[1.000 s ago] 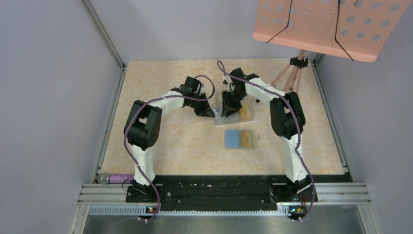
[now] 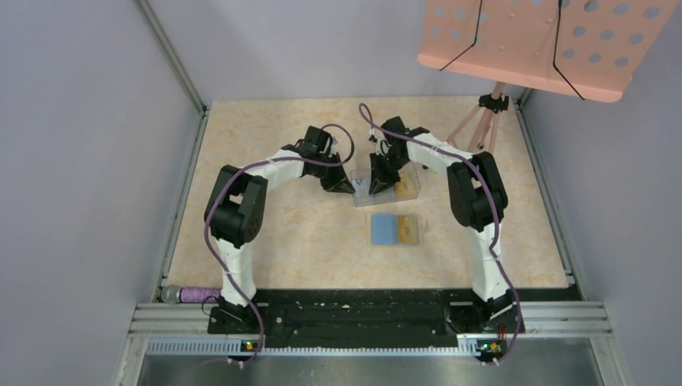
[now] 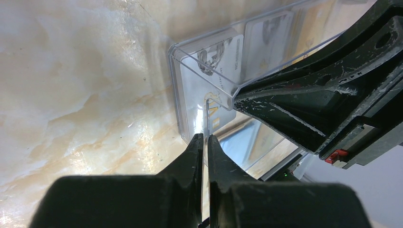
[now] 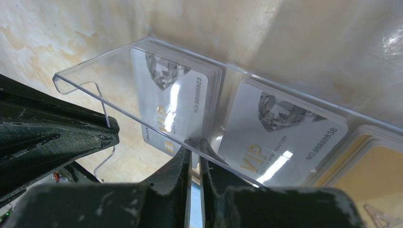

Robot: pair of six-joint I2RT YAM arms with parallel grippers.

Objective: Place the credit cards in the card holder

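A clear card holder (image 2: 387, 203) lies on the table, with white VIP cards (image 4: 172, 97) at its left, more white cards (image 4: 280, 135) in the middle and gold cards (image 4: 375, 175) at the right. At its left end, my left gripper is slightly open, its tips by the cutout edge of the clear end wall; whether that edge sits between them is unclear. My right gripper reaches over the holder's far wall, also slightly open, tips near the gap between the two white stacks. No card shows between either pair of fingers.
A second clear holder with a blue card stack (image 2: 384, 229) and gold cards (image 2: 408, 229) lies just in front. A tripod (image 2: 485, 121) stands at the back right. Table room is free at the left and front.
My right gripper has shifted slightly toward the front and right, over the holder. The left arm and both holders look unmoved.
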